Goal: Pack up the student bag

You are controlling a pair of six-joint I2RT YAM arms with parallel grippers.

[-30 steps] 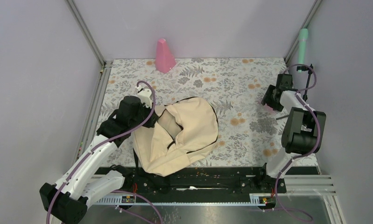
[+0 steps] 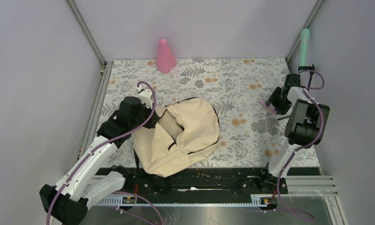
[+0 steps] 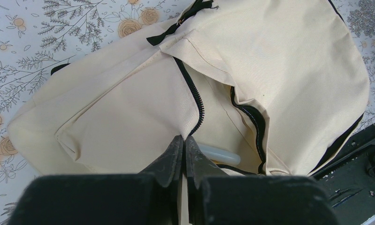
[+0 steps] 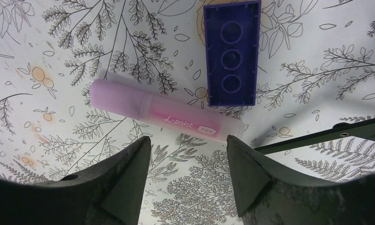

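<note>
The cream student bag (image 2: 202,124) lies on the left half of the table, its black-zipped mouth gaping. At the near lip of that mouth, my left gripper is shut, with the bag's fabric edge pinched between its fingertips. Inside the bag shows a pale translucent tube (image 3: 219,153). On the far right, my right gripper is open just above the table, nothing between its fingers. Ahead of its fingertips lies a lilac-capped pink marker (image 4: 176,115), slanted across the gap. A dark blue brick (image 4: 232,56) rests just beyond the marker's clear end.
A thin dark metal strip (image 4: 321,138) lies right of the marker, near the right finger. The pink tapered block (image 2: 165,57) stands at the back, and a mint tube (image 2: 304,44) at the back right corner. Mid-table is bare.
My right gripper has shifted slightly right, uncovering more of the marker. The left arm and the bag have stayed put.
</note>
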